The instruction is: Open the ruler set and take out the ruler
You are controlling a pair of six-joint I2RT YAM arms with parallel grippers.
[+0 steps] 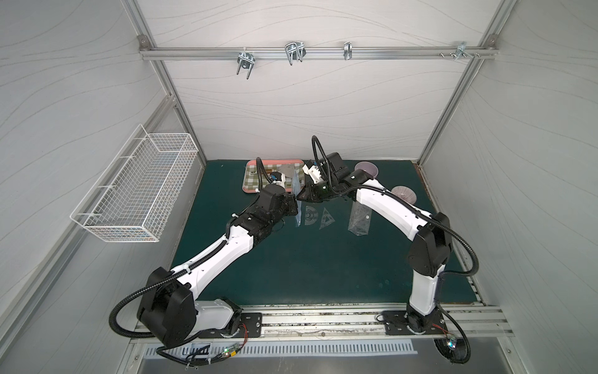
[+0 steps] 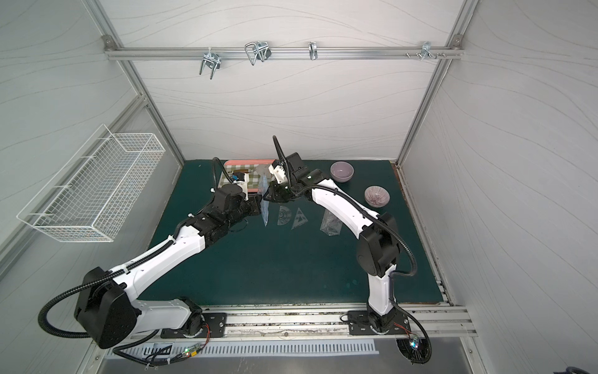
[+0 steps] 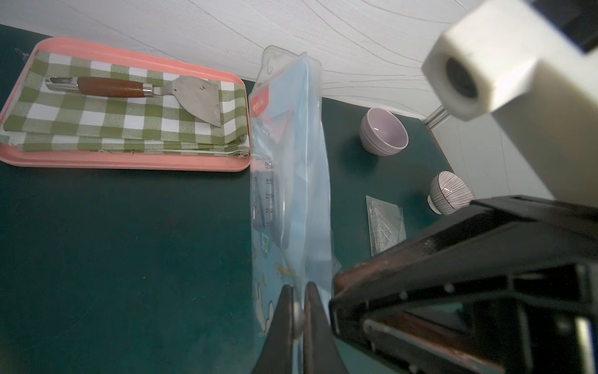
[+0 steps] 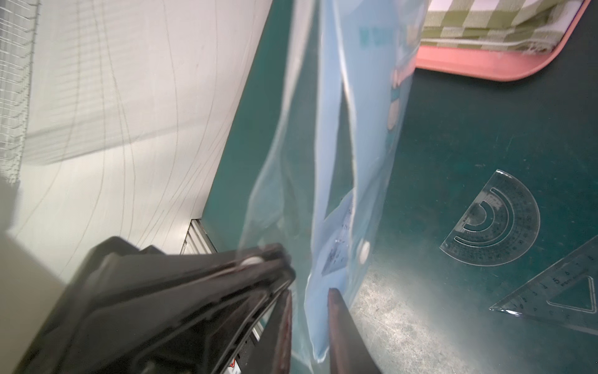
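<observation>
A light blue ruler-set pouch (image 3: 283, 137) with a clear plastic cover stands on edge between the grippers at the centre, a scaled piece visible inside. My left gripper is shut on its lower part in the left wrist view. My right gripper is shut on the other edge, where the clear layer and blue sheet part in the right wrist view. A clear protractor (image 4: 517, 230) and a triangle (image 4: 548, 293) lie loose on the table below.
A pink tray (image 3: 93, 160) with checked cloth and a spatula is at the back. A lilac bowl (image 3: 383, 127), a striped bowl (image 3: 449, 190) and a clear bag (image 3: 383, 221) lie to the right. The front table (image 1: 311, 268) is clear; a wire basket (image 1: 140, 187) hangs left.
</observation>
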